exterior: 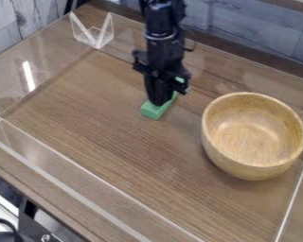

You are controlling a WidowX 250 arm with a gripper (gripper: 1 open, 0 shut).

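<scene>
My gripper [155, 85] hangs over the middle of the table, dark and somewhat blurred; whether its fingers are open or shut is unclear. Just below it lies a green block [159, 108], tilted diagonally, its top end partly behind the gripper.
A large empty wooden bowl [252, 135] stands at the right. The table [91, 151] is clear to the left and in front. Clear plastic or wire fixtures show at the upper left and left edge, and dark cables at the corners.
</scene>
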